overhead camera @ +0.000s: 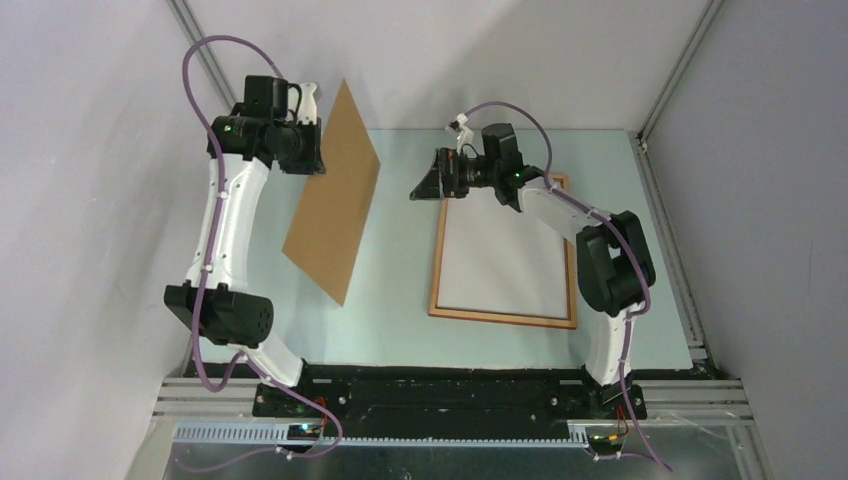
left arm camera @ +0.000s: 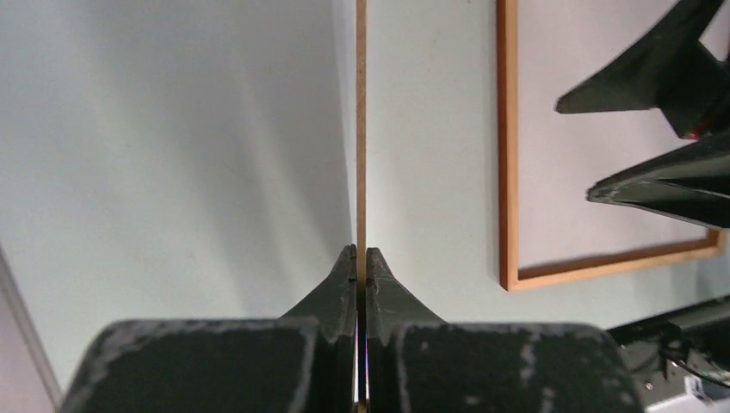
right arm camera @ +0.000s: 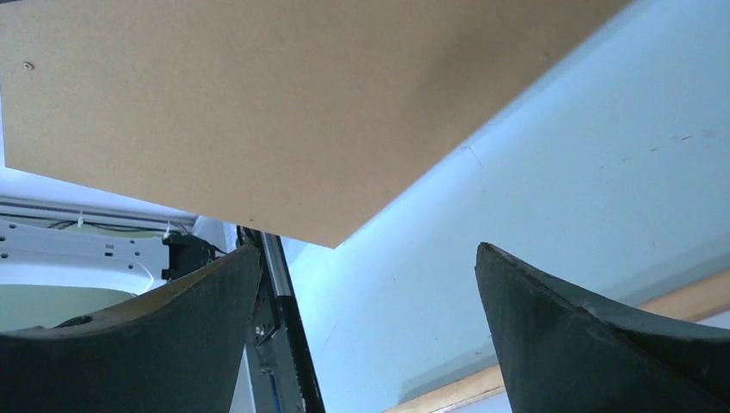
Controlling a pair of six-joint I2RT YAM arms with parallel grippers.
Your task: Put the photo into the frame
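A large thin brown board [overhead camera: 335, 200] is tilted up over the left of the table, with my left gripper [overhead camera: 320, 168] shut on its upper left edge. Seen from the left wrist, the board [left arm camera: 361, 129] is edge-on between the two closed fingertips. My right gripper [overhead camera: 416, 190] stands open and empty, apart from the board, near the frame's upper left corner. Its spread fingers [right arm camera: 551, 318] show in the right wrist view, with the board's brown face [right arm camera: 284, 112] beyond. The wooden frame [overhead camera: 500, 318] lies flat on the right, a white surface [overhead camera: 505, 260] inside it.
Bare pale table [overhead camera: 400, 280] lies between board and frame, and a free strip runs right of the frame. White walls close off the back and both sides. The right arm reaches over the frame's upper right part.
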